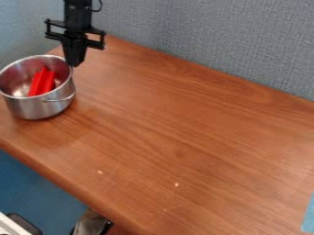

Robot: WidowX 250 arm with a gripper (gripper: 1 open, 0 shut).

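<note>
A steel pot [39, 105] with a wire handle stands at the left of the wooden table. Red objects [43, 81] lie inside it. My black gripper [73, 61] points down just above and behind the pot's back right rim. Its fingertips are small and dark, so whether it is open or shut, or holds anything, I cannot tell.
Most of the table to the right of the pot is bare. A grey textured wall [208, 46] runs along the back. Blue floor [37, 184] shows beyond the front left edge, with some metal and white items at the bottom left.
</note>
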